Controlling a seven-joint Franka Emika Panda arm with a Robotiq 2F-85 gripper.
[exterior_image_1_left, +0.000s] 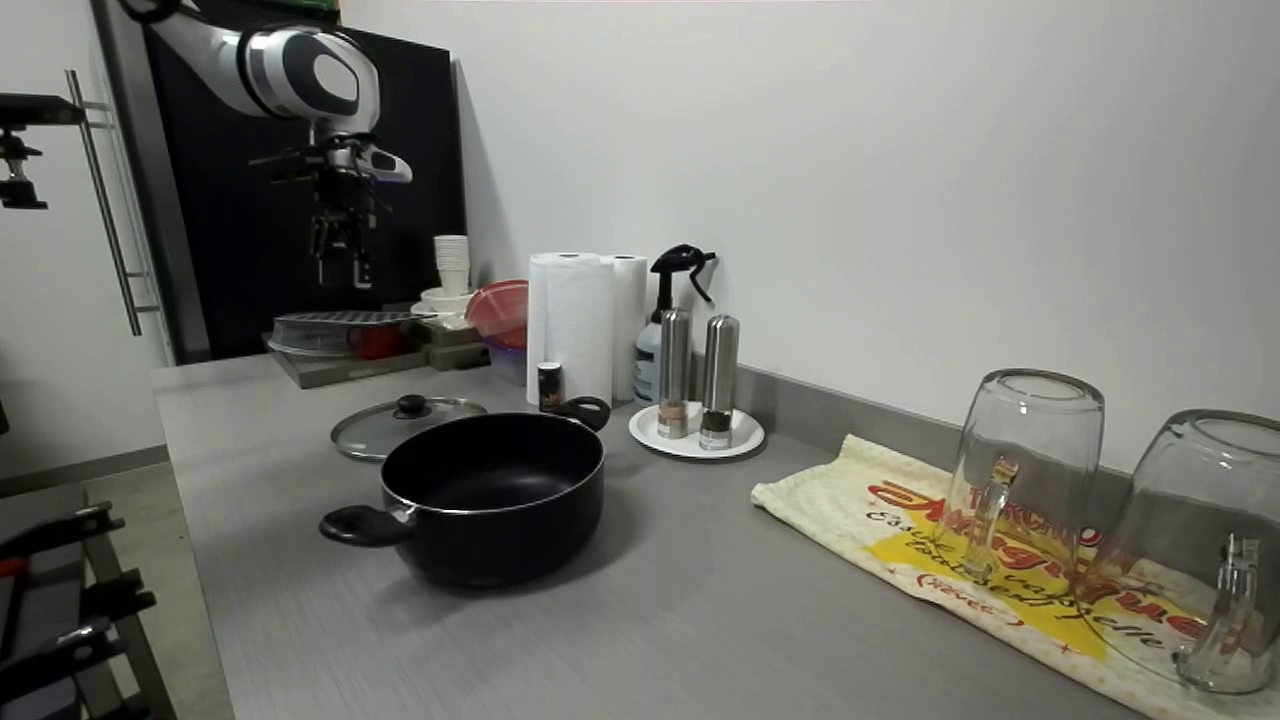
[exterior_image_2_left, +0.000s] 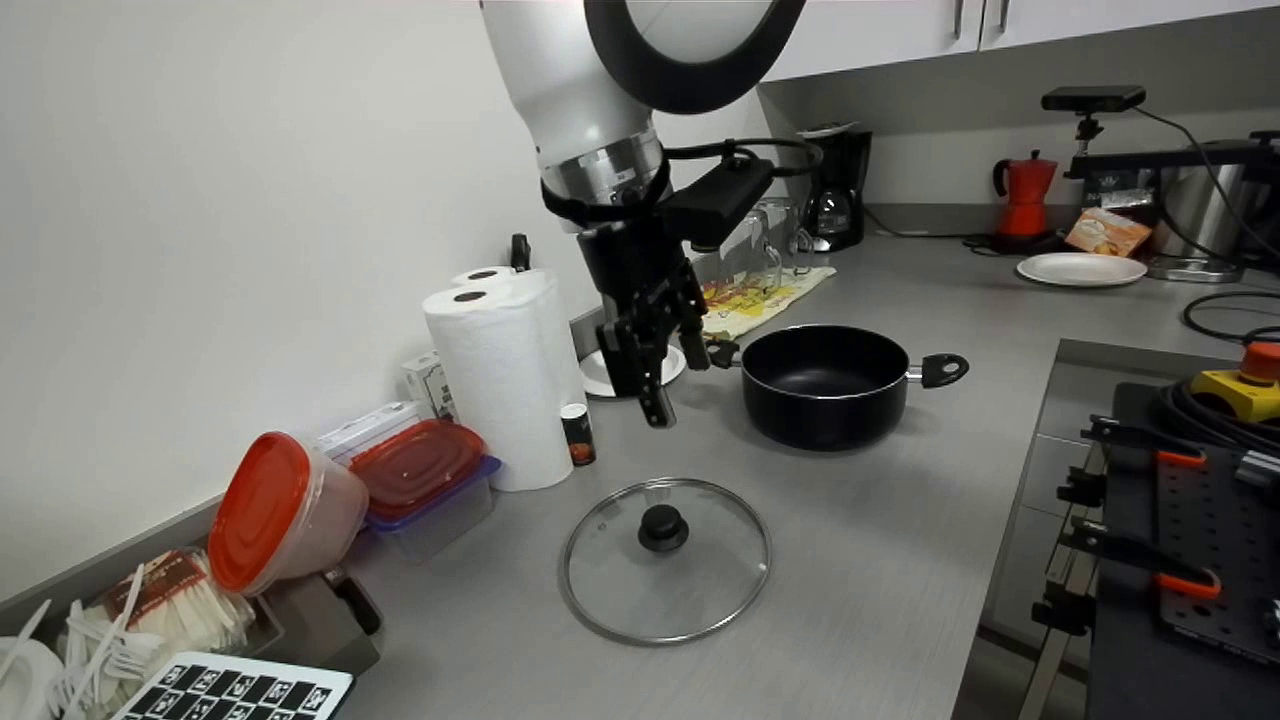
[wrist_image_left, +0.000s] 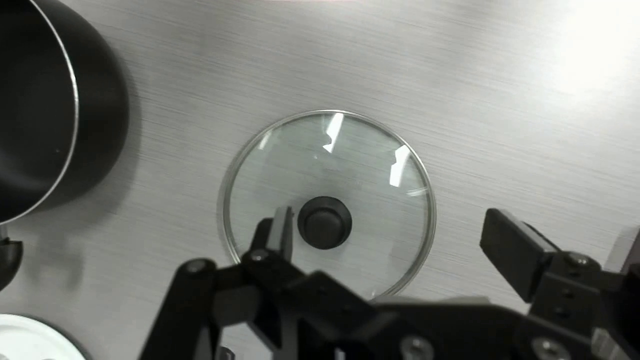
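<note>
A round glass lid with a steel rim and a black knob lies flat on the counter, knob up. Close by stands a black two-handled pot, uncovered and empty inside. My gripper hangs in the air well above the counter, pointing down, its fingers wide apart and nothing between them. Seen from the wrist, the knob shows between the two fingers, nearer the left finger, with the right finger out past the lid's rim. The fingers stay clear of lid and pot.
Paper towel rolls and a small dark shaker stand by the wall near the lid. A white plate bears two tall mills. Glass jugs stand upside down on a cloth. The counter's front side is clear.
</note>
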